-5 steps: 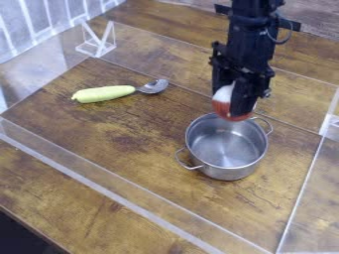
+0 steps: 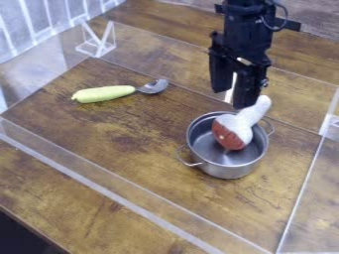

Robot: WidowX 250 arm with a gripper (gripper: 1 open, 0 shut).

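Note:
A steel pot (image 2: 209, 157) with wire handles stands on the wooden table. A white-and-red object (image 2: 241, 123) rests in it, tilted toward the upper right, its red end down. Above and behind the pot, the black gripper (image 2: 233, 91) stands open, apart from the object, with a small pale patch of table or fitting visible by its fingers.
A metal spoon (image 2: 155, 86) with a thick pale green handle lies to the left. The front of the wooden table (image 2: 93, 179) is clear. Transparent panels edge the workspace.
The object came down from the gripper into the pot. The gripper has let go and sits higher.

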